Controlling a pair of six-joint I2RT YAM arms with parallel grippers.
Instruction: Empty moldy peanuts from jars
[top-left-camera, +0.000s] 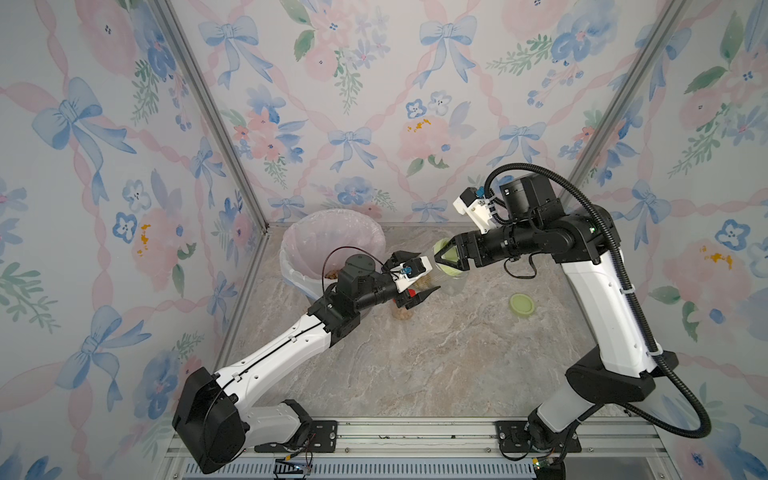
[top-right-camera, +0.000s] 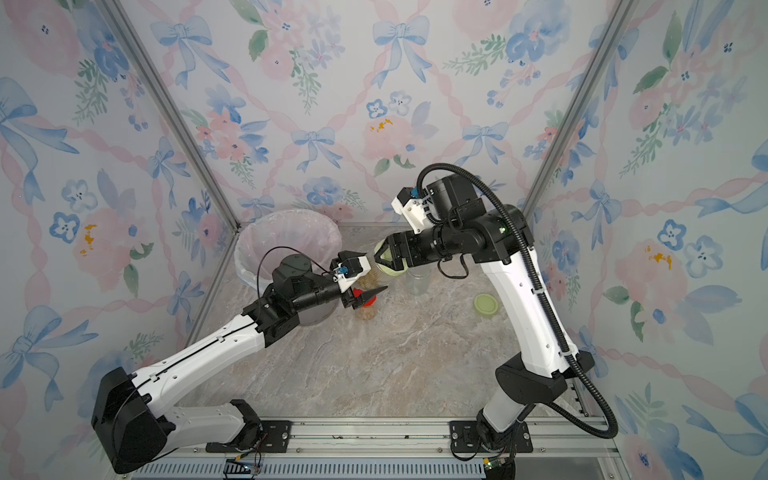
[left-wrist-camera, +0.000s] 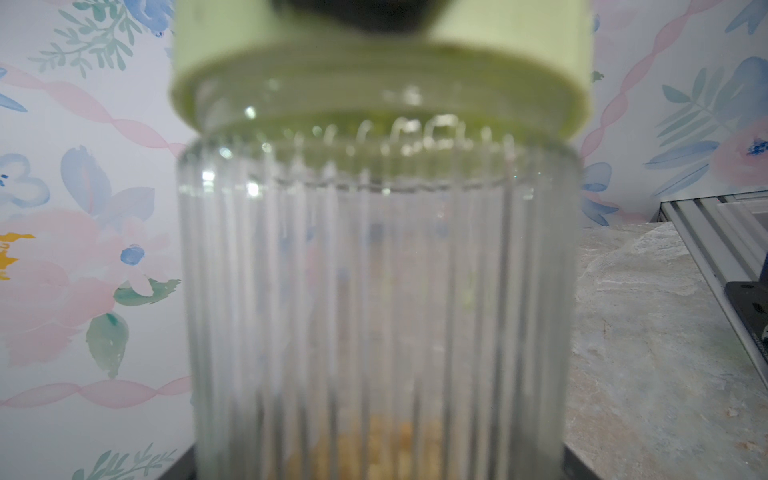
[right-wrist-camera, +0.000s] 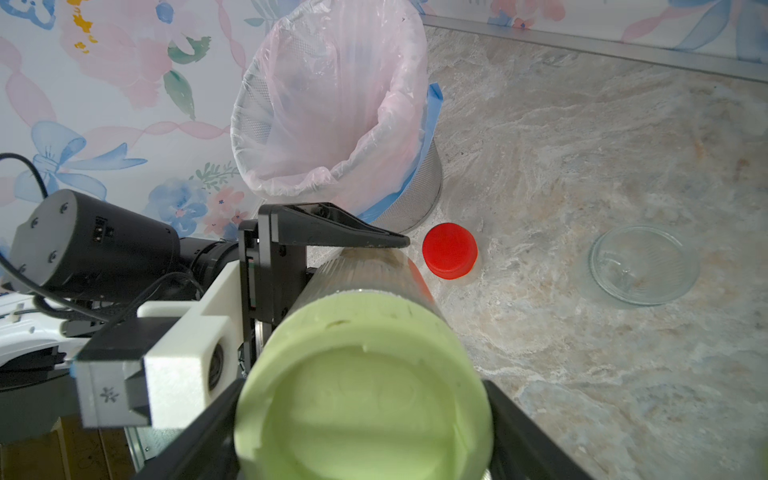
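Observation:
A ribbed glass jar (left-wrist-camera: 376, 304) with a pale green lid (right-wrist-camera: 364, 416) is tilted above the table, some peanuts (left-wrist-camera: 384, 448) showing low inside. My left gripper (top-left-camera: 424, 276) has its fingers (right-wrist-camera: 344, 228) spread wide on either side of the jar's body. How firmly they press on the glass cannot be told. From the right, my right gripper (top-left-camera: 449, 254) reaches over the lid, its spread fingers (right-wrist-camera: 208, 432) flanking the lid's rim. The lid sits on the jar's mouth; a thread band shows below its edge in the left wrist view.
The lined waste bin (top-left-camera: 332, 240) stands at the back left. A red-lidded jar (right-wrist-camera: 449, 250) is close by it. An empty clear jar (right-wrist-camera: 644, 264) and a loose green lid (top-left-camera: 521, 304) lie farther right. The front of the table (top-left-camera: 424, 360) is clear.

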